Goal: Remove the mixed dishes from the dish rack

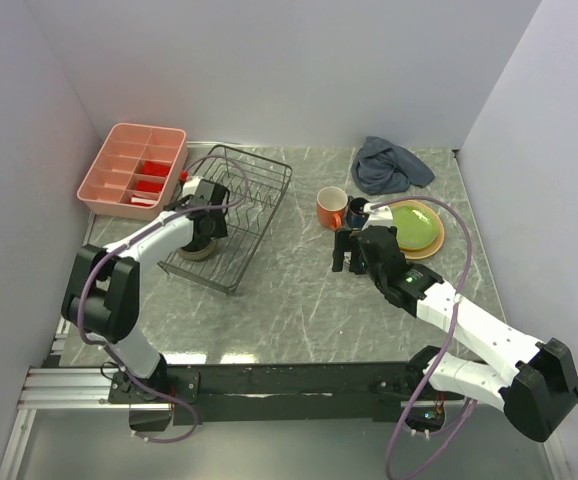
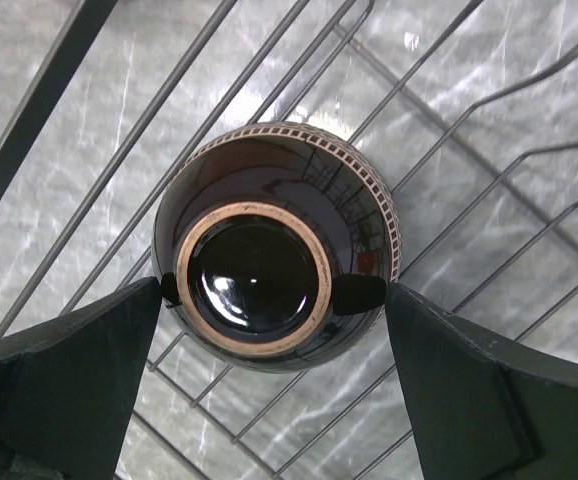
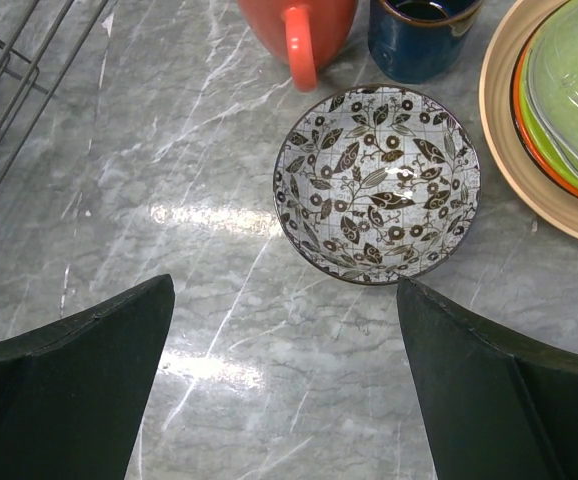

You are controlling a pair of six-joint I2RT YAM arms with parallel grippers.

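In the left wrist view a dark glossy bowl [image 2: 259, 180] with a patterned rim shows its round foot ring towards the camera. It is upside down over the wires of the dish rack [image 2: 219, 380]. My left gripper stands open, one finger on each side of the bowl; whether they touch it I cannot tell. From the top, the bowl [image 1: 198, 250] shows partly under that gripper. My right gripper [image 1: 348, 250] is open and empty above the counter. Near it in the right wrist view lies a patterned bowl [image 3: 379, 185], upright.
An orange mug [image 1: 331, 207], a blue cup [image 1: 357, 212] and stacked plates [image 1: 416, 227] occupy the right side. Behind them is a grey cloth [image 1: 389, 166]. A pink divided tray [image 1: 119, 150] borders the rack. The counter's middle front [image 1: 289, 310] is clear.
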